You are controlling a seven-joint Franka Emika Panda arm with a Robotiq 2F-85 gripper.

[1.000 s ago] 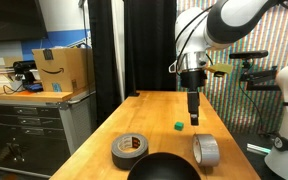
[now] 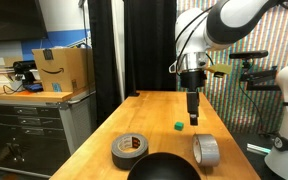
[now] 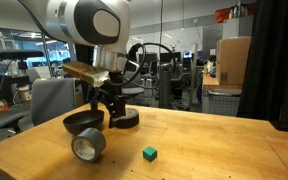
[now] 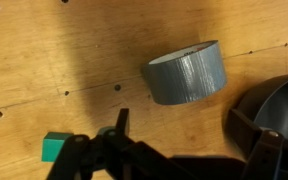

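My gripper (image 2: pixel 193 112) hangs above the table, pointing down. In the wrist view the gripper is open, its dark fingers wide apart with nothing between them. A silver tape roll (image 4: pixel 189 78) lies on its side just ahead of the fingers; it also shows in exterior view 2 as a tape roll (image 3: pixel 88 146) with its round face toward the camera. The small green block (image 4: pixel 54 147) lies left of the fingers on bare wood. A black bowl (image 2: pixel 164 168) stands near the front, and a dark tape roll (image 2: pixel 130 146) lies flat beside it.
The wooden table (image 3: pixel 219 140) is bare over a wide area beyond the green block. Black curtains (image 2: pixel 105 55) hang behind. A cardboard box (image 2: pixel 62 70) sits on a side cabinet, away from the table.
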